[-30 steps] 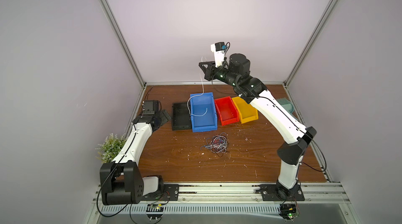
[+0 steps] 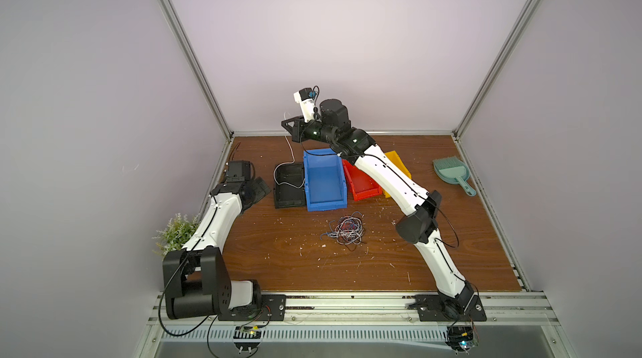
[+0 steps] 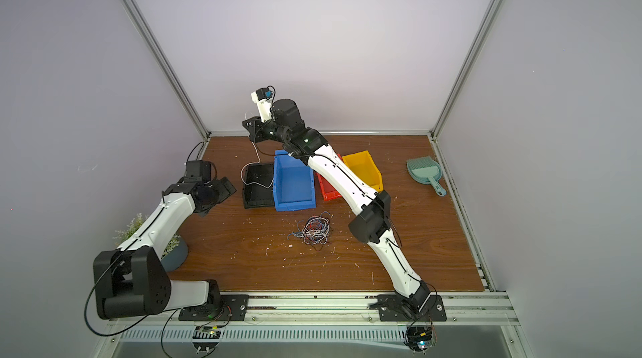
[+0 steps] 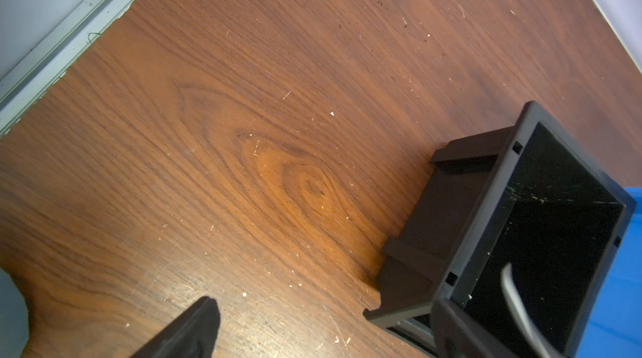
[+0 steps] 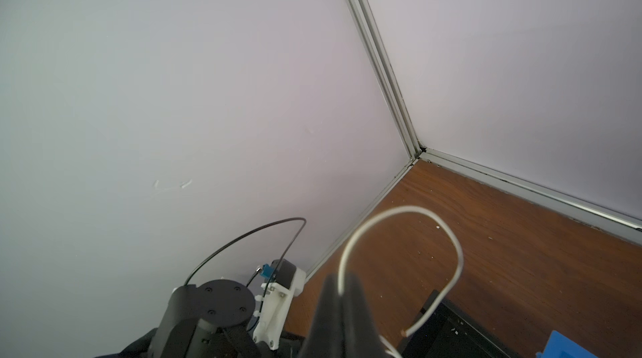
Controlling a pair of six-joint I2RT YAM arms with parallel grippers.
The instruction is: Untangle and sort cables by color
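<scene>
A white cable (image 2: pixel 289 152) hangs from my right gripper (image 2: pixel 287 122), which is shut on it high above the bins. Its lower part curves over the black bin (image 2: pixel 289 202). In the right wrist view the white cable (image 5: pixel 460 251) loops out above the shut fingers (image 5: pixel 354 318). A tangle of several cables (image 2: pixel 347 231), mostly grey and white with some blue, red and dark strands, lies in front of the blue bin (image 2: pixel 325 206). My left gripper stands open with nothing between its fingers, over bare table left of the black bin.
Right of the blue bin are a red bin (image 3: pixel 329 192) and a yellow bin (image 3: pixel 364 169), the red one partly hidden by my right arm. A dustpan (image 2: pixel 452 170) lies far right. A plant (image 2: pixel 177 234) stands at left. The front table is mostly clear.
My right gripper has moved left and somewhat lower, carrying the white cable from over the blue bin to over the black bin. The left arm has shifted only slightly.
</scene>
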